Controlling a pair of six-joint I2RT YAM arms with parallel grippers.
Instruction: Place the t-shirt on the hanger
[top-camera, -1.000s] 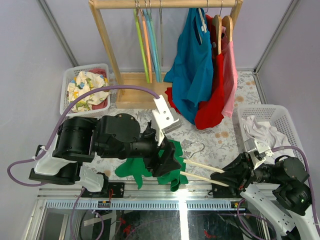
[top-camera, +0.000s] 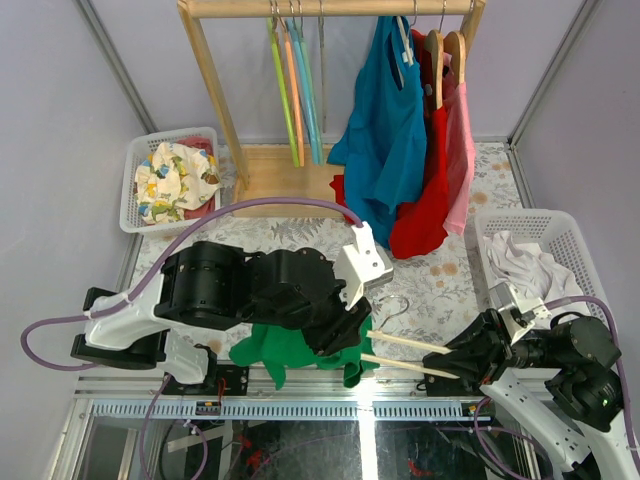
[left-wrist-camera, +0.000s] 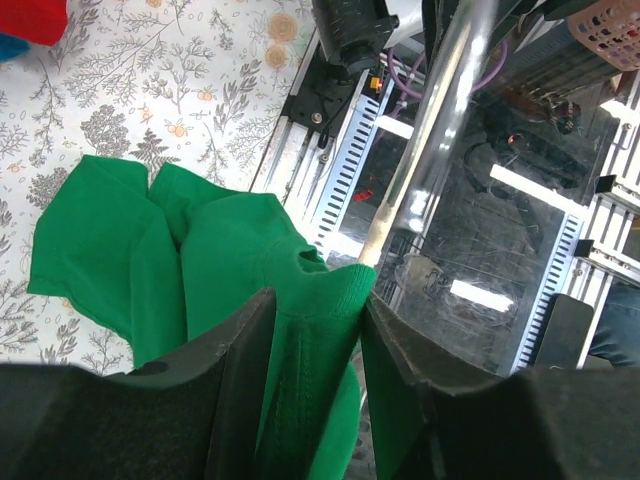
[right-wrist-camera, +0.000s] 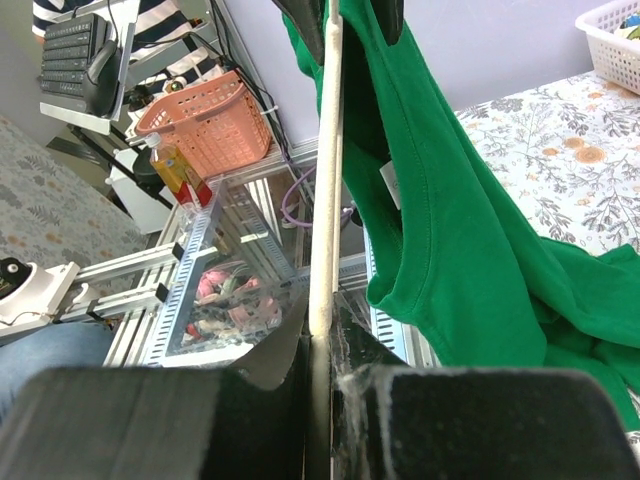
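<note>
The green t-shirt (top-camera: 283, 352) lies bunched at the table's front edge, partly hidden under my left arm. In the left wrist view, a raised fold of the t-shirt (left-wrist-camera: 312, 300) runs between the fingers of my left gripper, which stand apart. My right gripper is shut on the pale hanger (right-wrist-camera: 326, 190). From there the hanger's two arms point left, and the upper tip meets the t-shirt's edge near my left fingers (left-wrist-camera: 372, 330). The metal hook (top-camera: 392, 309) shows behind the hanger. Whether the tip is inside the neck opening is unclear.
A wooden rack (top-camera: 330, 8) at the back carries coloured hangers and blue, red and pink garments. White baskets of cloth stand left (top-camera: 130, 205) and right (top-camera: 578, 245). The patterned tabletop (top-camera: 440, 290) is free behind the hanger.
My left gripper has moved right and slightly toward the front edge, nearer the hanger's tips. The right arm and hanger have hardly moved.
</note>
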